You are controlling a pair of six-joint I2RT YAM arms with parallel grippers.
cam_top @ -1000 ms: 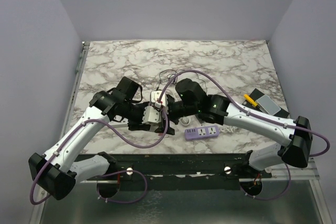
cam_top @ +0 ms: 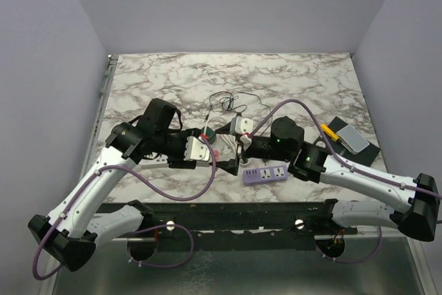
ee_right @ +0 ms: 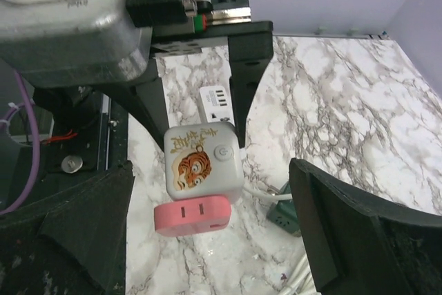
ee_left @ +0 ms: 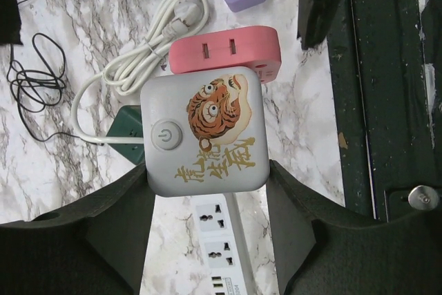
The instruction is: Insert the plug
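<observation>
A white power cube (ee_left: 162, 94) with a tiger print and a round button is held between the fingers of my left gripper, which is shut on its sides. Against the cube's far end sits a pink plug adapter (ee_left: 224, 48), its two slots facing outward. In the right wrist view the pink adapter (ee_right: 193, 215) meets the white cube (ee_right: 205, 164) with no clear gap; the prongs are hidden. My right gripper stands wide open, back from the adapter, with nothing held between its fingers.
Beneath the cube lie a green adapter (ee_left: 128, 132), a coiled white cable (ee_left: 148, 53) and a white power strip (ee_left: 219, 243) on the marble table. A purple strip (cam_top: 266, 175) lies near the front edge. The back of the table is mostly clear.
My right gripper has moved right, away from the left one, so a gap now shows between them. The pink adapter has stayed at the cube. My left arm has shifted slightly.
</observation>
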